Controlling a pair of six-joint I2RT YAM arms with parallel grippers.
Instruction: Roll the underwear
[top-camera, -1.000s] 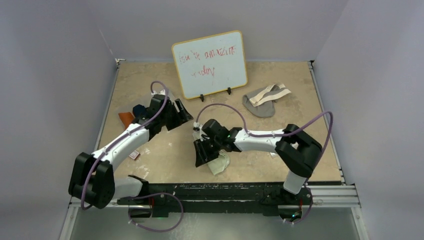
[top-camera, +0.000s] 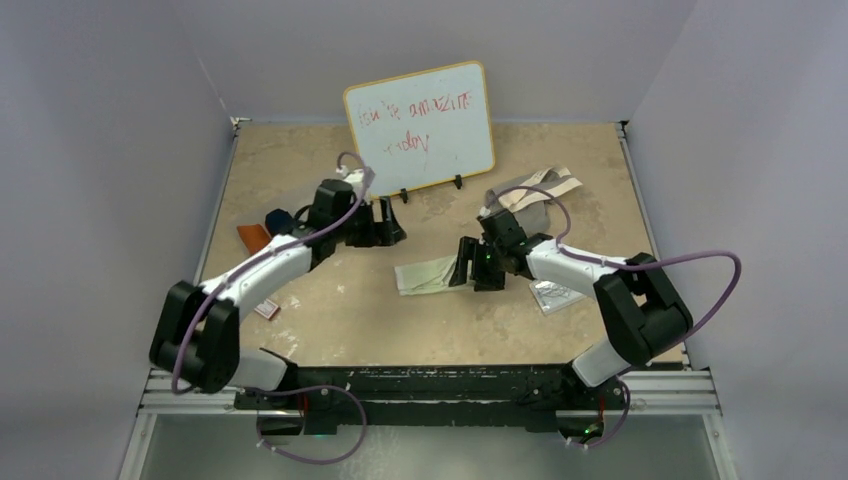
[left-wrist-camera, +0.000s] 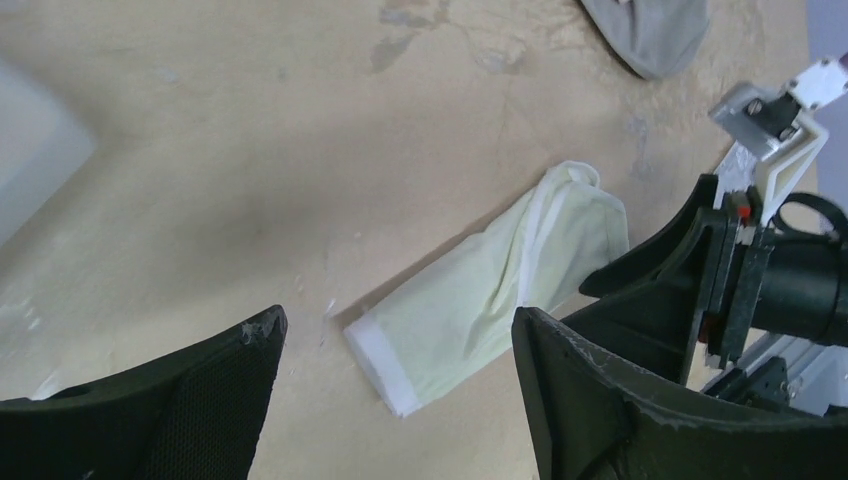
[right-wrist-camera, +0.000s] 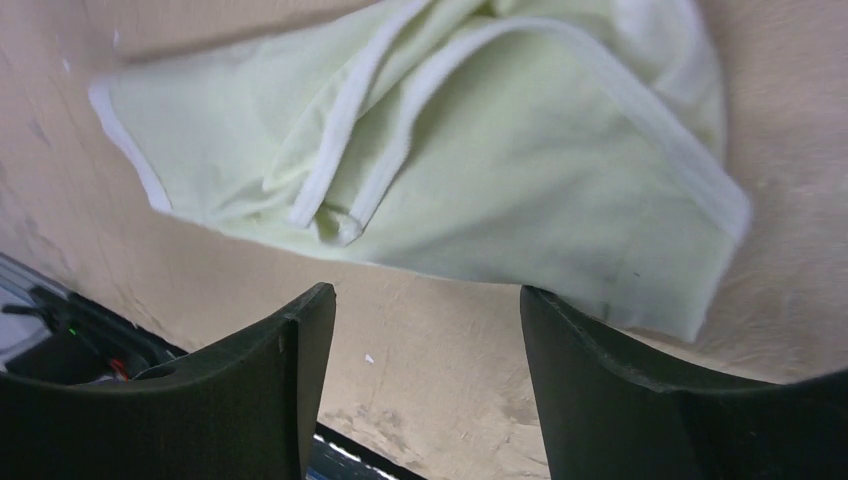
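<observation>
The pale green underwear (top-camera: 425, 276) with white bands lies folded into a long strip at the middle of the table, fully seen in the left wrist view (left-wrist-camera: 450, 310). My right gripper (top-camera: 468, 262) stands open over its right end; in the right wrist view the cloth (right-wrist-camera: 500, 170) is just beyond the fingertips, nothing clearly between them. My left gripper (top-camera: 385, 222) is open and raised behind and left of the cloth, holding nothing.
A whiteboard (top-camera: 420, 125) leans at the back. Grey and cream cloths (top-camera: 525, 200) lie back right, a clear packet (top-camera: 550, 297) right, an orange item (top-camera: 254, 240) left. The front-middle table is clear.
My right gripper has moved right and back from the front middle, uncovering the cloth, which now lies crosswise. My left gripper has moved slightly right.
</observation>
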